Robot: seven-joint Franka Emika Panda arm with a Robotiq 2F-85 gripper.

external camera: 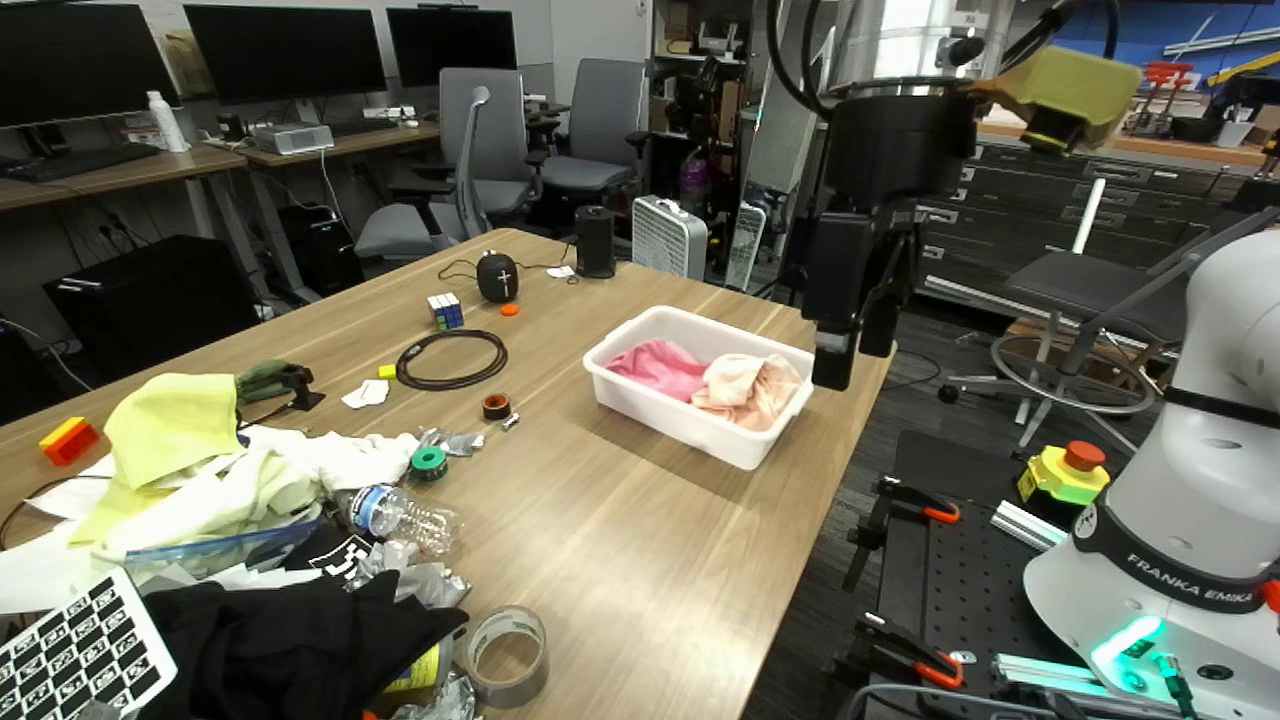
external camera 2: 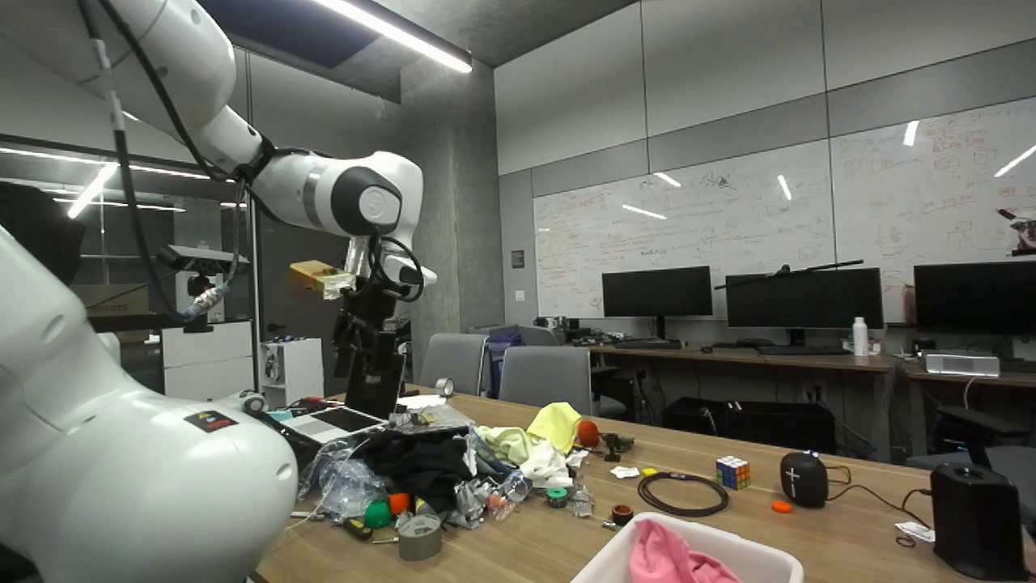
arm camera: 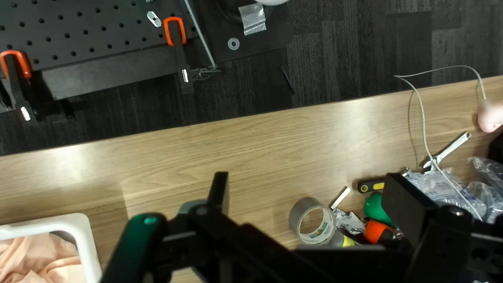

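High above the table, my gripper is open, its two black fingers (arm camera: 219, 191) far apart and nothing held between them. Exterior view 1 has the gripper (external camera: 859, 348) near the table's right edge, in front of the far right corner of a white bin (external camera: 675, 425) as seen there. Pink cloth (external camera: 659, 367) and peach cloth (external camera: 750, 386) lie inside that bin. The wrist view catches only a corner of the bin (arm camera: 85, 236) and the peach cloth (arm camera: 42, 259).
A cluttered heap holds yellow cloth (external camera: 172, 422), white cloth (external camera: 258, 486), black cloth (external camera: 288, 642), a plastic bottle (external camera: 402, 516) and grey tape (external camera: 536, 672). Farther back lie a black cable coil (external camera: 504, 356), a puzzle cube (external camera: 445, 312) and a speaker (external camera: 497, 278). Bare tabletop (external camera: 612, 540) stretches before the bin.
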